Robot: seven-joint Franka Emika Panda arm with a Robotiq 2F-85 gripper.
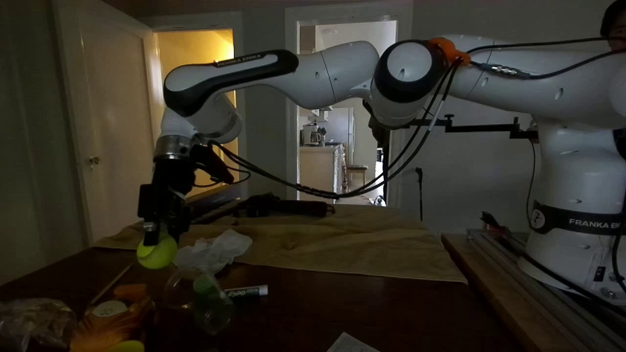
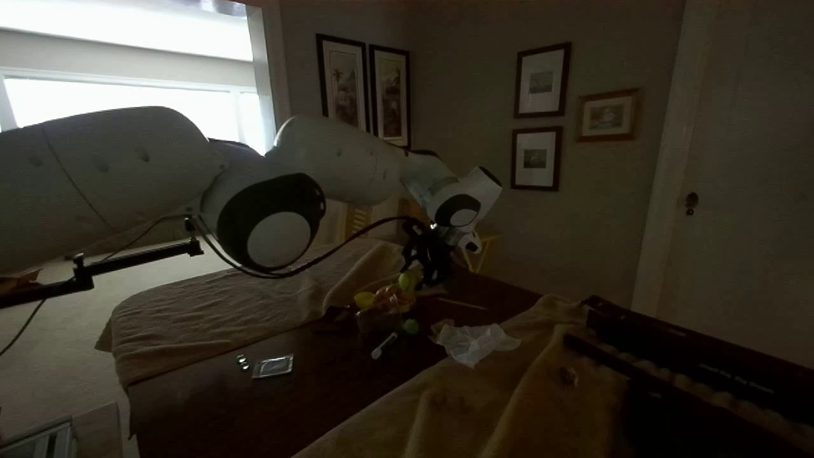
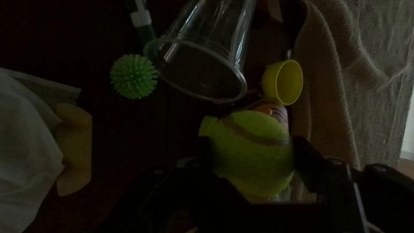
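Observation:
A yellow-green tennis ball (image 3: 252, 159) sits between the two fingers of my gripper, which is shut on it. In exterior view 1 the ball (image 1: 156, 252) hangs above the dark table, below the gripper (image 1: 164, 234). A clear plastic cup (image 3: 205, 58) lies tipped on its side just beyond the ball in the wrist view. Beside its rim is a green spiky ball (image 3: 134, 76), and a marker (image 3: 140, 19) lies behind that. A small yellow cup (image 3: 283, 82) rests to the right of the clear one.
Crumpled white paper (image 1: 220, 249) lies near the brown cloth (image 1: 352, 249). An orange object (image 1: 111, 322), a thin stick (image 1: 111, 284) and a clear plastic bag (image 1: 35, 322) occupy the near left. The table's middle (image 1: 352, 305) is mostly bare.

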